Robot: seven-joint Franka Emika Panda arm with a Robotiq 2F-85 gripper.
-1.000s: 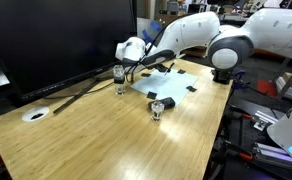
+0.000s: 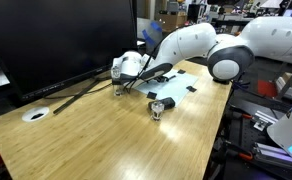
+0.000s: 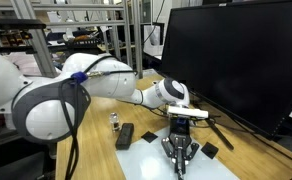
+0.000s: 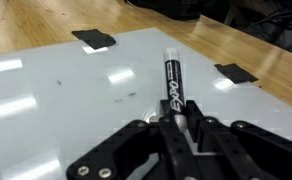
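Observation:
A dark marker [image 4: 173, 80] with white EXPO lettering points away from my gripper, its near end gripped between the fingers. A glossy white board [image 4: 81, 95] lies below and beyond it. In exterior view 2 my gripper [image 3: 180, 158] hangs low over the board [image 3: 208, 168]; whether the marker touches the board cannot be told. Exterior view 1 has the board [image 2: 185, 91] partly behind the arm.
Dark square patches [image 4: 93, 40] lie at the board's edges. A black block [image 3: 125, 136] and a small light cup [image 3: 114, 121] stand beside the board. A large black screen [image 3: 241, 70] rises behind. The table's left half [image 2: 66, 135] in exterior view 1 is mostly clear.
In exterior view 1 the arm's front part has come lower and now covers more of the board. The cup and the black block have stayed put.

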